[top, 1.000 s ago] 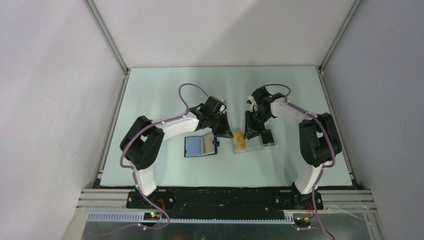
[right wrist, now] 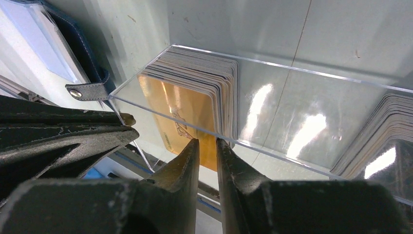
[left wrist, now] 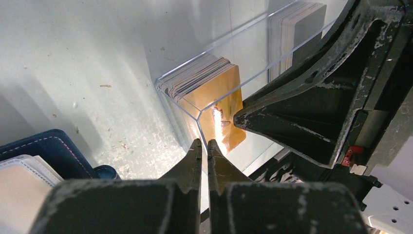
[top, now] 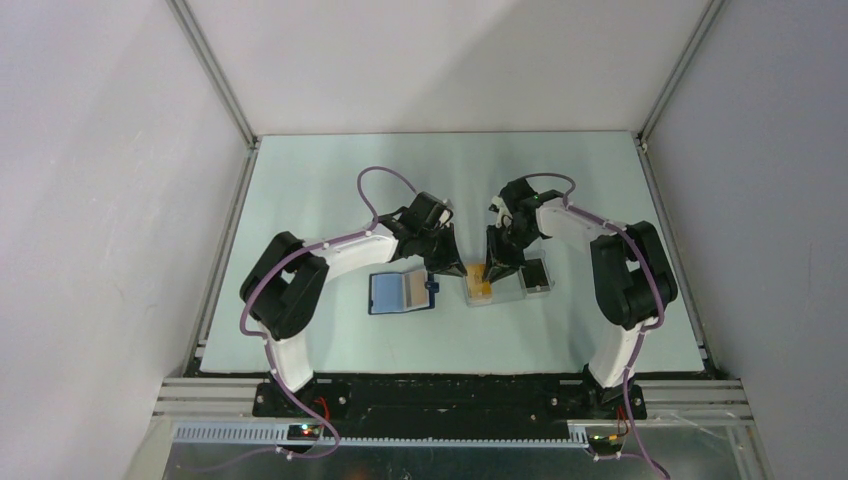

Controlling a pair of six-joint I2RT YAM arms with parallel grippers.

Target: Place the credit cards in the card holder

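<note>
A clear acrylic box (left wrist: 253,73) holds a stack of gold-fronted cards (left wrist: 221,114) at its left end and a darker stack (right wrist: 375,141) at its right end. My left gripper is shut on the box's near end corner. My right gripper is over the box at the gold cards, its fingers part open with a narrow gap at the front card; whether they grip it is unclear. An open navy card holder (top: 401,293) with clear sleeves and a snap strap lies left of the box.
The white table (top: 320,180) is clear at the back and front. The two arms stand close together over the box.
My right gripper has shifted slightly toward the front and left over the gold cards. The left arm and the card holder have not visibly moved.
</note>
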